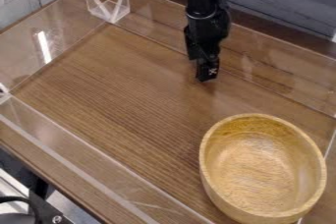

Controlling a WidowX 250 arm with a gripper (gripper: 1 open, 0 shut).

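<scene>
A black robot arm reaches down from the top centre of the camera view, ending in my dark gripper (205, 69) low over the middle-back of the wooden surface. Its fingers are small and dark against the wood; I cannot tell whether they are open or shut, or whether anything is between them.
A yellow oval bowl (261, 168) fills the lower right. A clear plastic corner piece stands at the back left. The wooden tabletop (105, 90) is clear across the middle and left.
</scene>
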